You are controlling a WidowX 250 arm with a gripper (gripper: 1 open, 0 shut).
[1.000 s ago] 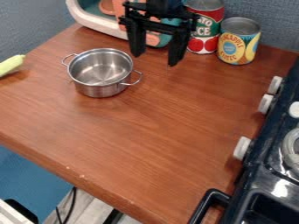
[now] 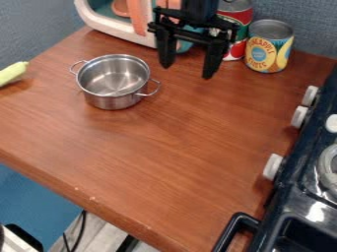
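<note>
My black gripper (image 2: 190,59) hangs open over the back of the wooden table, its two fingers apart with nothing seen between them. It is above and right of a steel pot (image 2: 113,85), in front of a white rack (image 2: 101,18) and a red tomato sauce can (image 2: 232,49).
A yellow can (image 2: 269,47) stands at the back right. A black stove (image 2: 305,197) with white knobs lines the right edge. A corn cob (image 2: 11,71) lies at the far left. The middle and front of the table (image 2: 158,167) are clear.
The gripper has shifted to the right over the last second, after moving slightly left and up. The pot and cans stay where they were.
</note>
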